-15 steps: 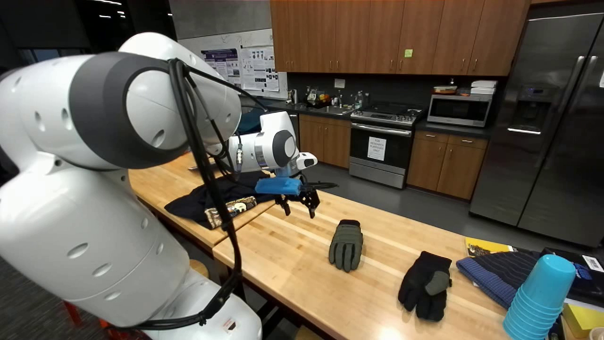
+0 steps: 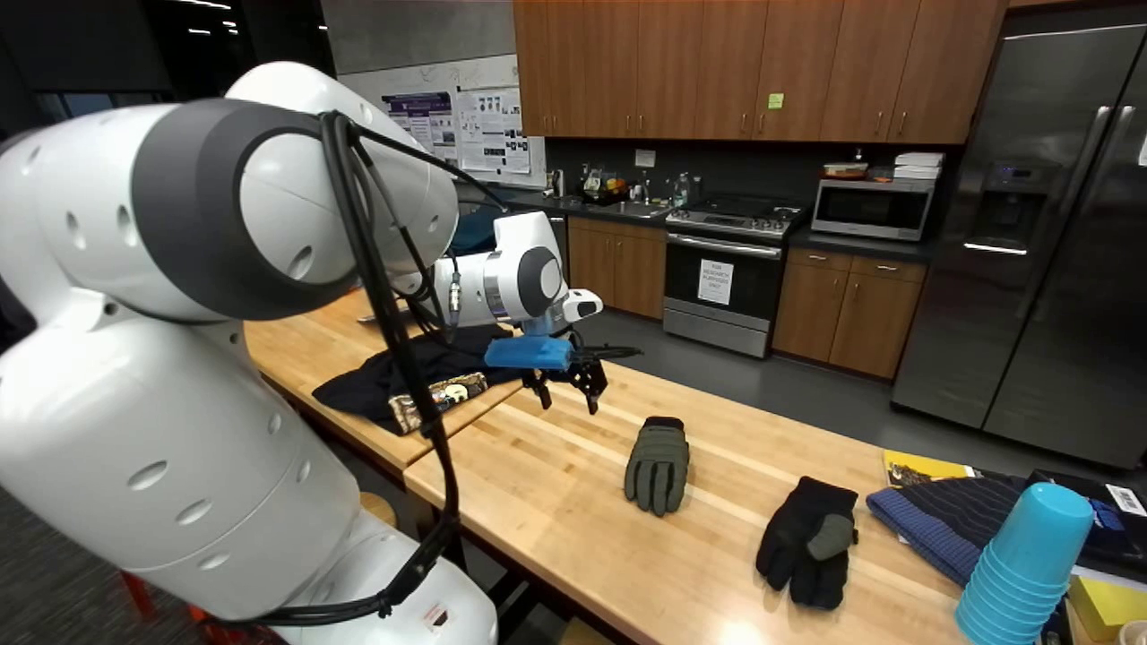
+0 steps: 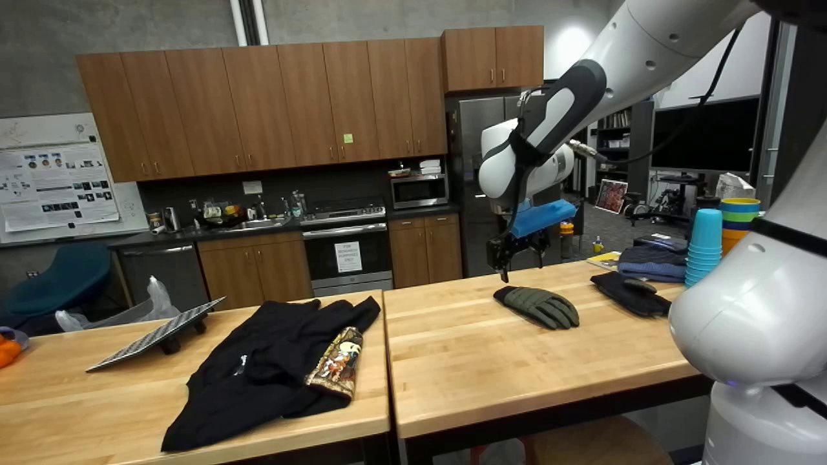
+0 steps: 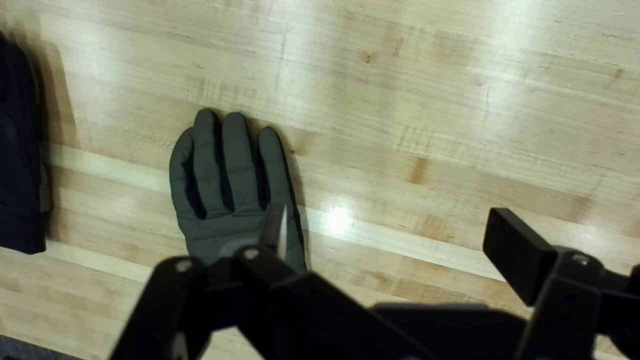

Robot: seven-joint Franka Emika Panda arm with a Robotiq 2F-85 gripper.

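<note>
My gripper (image 2: 570, 407) hangs above the wooden table, its fingers spread wide with nothing between them. In the wrist view the gap between the fingertips shows only bare wood. A green-grey glove (image 2: 657, 466) lies flat on the table, off to one side of the gripper; in the wrist view one finger overlaps the cuff end of this glove (image 4: 234, 174). Farther along the table rests a black glove (image 2: 812, 543) with a grey patch, only partly visible at the left edge of the wrist view.
Stacked blue cups (image 2: 1024, 570) and a folded dark striped cloth (image 2: 946, 527) occupy the table's far end. A black garment (image 3: 271, 364) with a printed patch covers part of the adjoining table, beside a tilted flat panel (image 3: 159, 334). Wood around the green-grey glove is clear.
</note>
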